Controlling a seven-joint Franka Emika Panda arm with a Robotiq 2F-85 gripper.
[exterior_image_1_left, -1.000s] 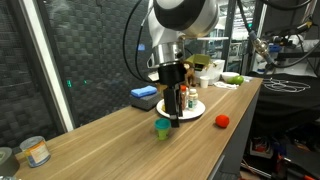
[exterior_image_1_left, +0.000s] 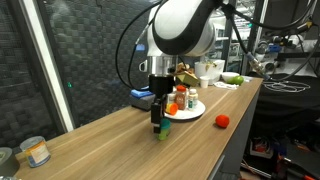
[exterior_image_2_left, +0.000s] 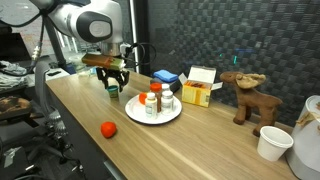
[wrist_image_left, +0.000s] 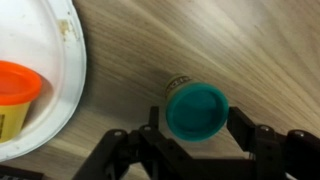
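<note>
A small container with a green lid (wrist_image_left: 196, 111) stands upright on the wooden table, off the plate. In the wrist view its lid lies between the two black fingers of my gripper, which is part open. Exterior view 1 has the gripper (exterior_image_1_left: 158, 116) low over the green container (exterior_image_1_left: 163, 132), its fingers hiding some of it. From the other side, the green container (exterior_image_2_left: 113, 92) shows just below the gripper (exterior_image_2_left: 113, 79). Whether the fingers touch the lid, I cannot tell.
A white plate (exterior_image_2_left: 138, 113) beside the container holds several small bottles and an orange-lidded tub (wrist_image_left: 16, 84). A red tomato (exterior_image_2_left: 108, 129) lies near the table's front edge. A brown toy moose (exterior_image_2_left: 257, 102) and a white cup (exterior_image_2_left: 271, 143) stand farther along the table.
My gripper has come down and to the left in exterior view 1, from above and beside the green container to right at it. The container appears to stay in place.
</note>
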